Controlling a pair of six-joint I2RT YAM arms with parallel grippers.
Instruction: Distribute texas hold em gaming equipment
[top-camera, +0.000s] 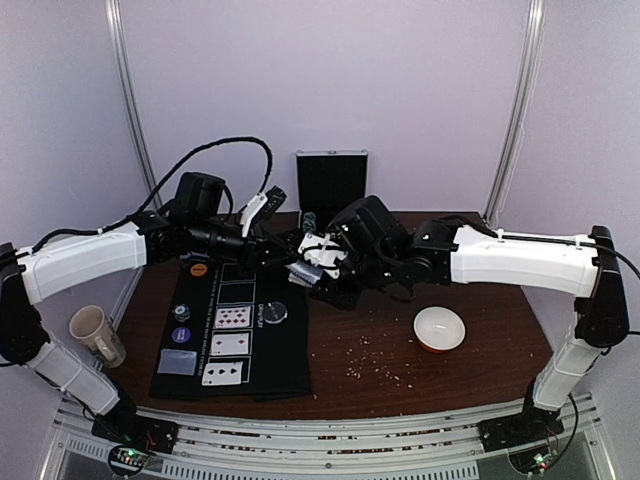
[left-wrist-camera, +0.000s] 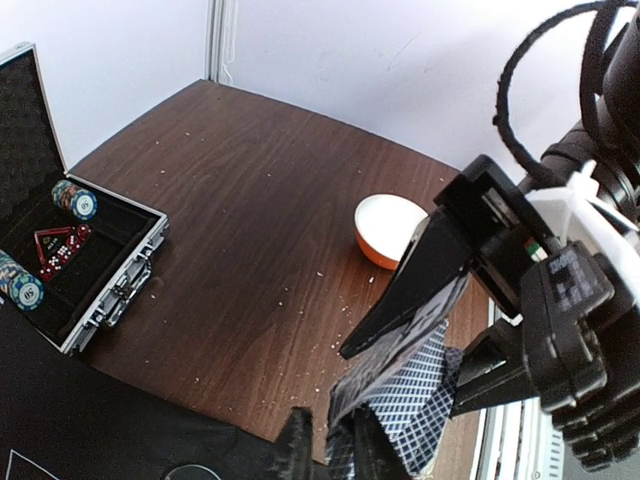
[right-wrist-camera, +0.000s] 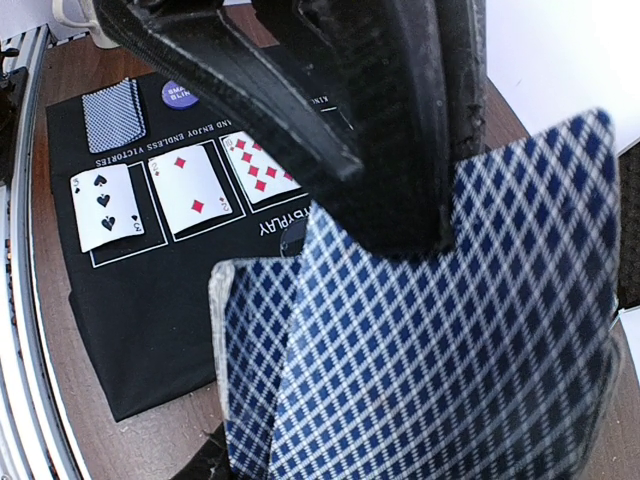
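My right gripper is shut on a deck of blue-and-white backed cards (left-wrist-camera: 415, 395), held above the table. At the deck's near end, my left gripper stands part open with a card edge between its fingers; how firmly it touches is unclear. In the right wrist view, a dark left finger (right-wrist-camera: 405, 215) overlaps the patterned card back, and the right fingers are mostly hidden by the deck. Face-up cards, a three of spades (right-wrist-camera: 104, 208), a two of diamonds (right-wrist-camera: 192, 190) and a diamond card (right-wrist-camera: 258, 168), lie in a row on the black mat (right-wrist-camera: 165, 340).
A face-down card stack (top-camera: 178, 362) and a purple button (top-camera: 181, 335) lie on the mat. An open chip case (left-wrist-camera: 120, 260) stands at the back. A white-and-orange bowl (top-camera: 439, 328) sits right; a mug (top-camera: 97, 335) is left. Crumbs (top-camera: 378, 365) dot the otherwise bare wood.
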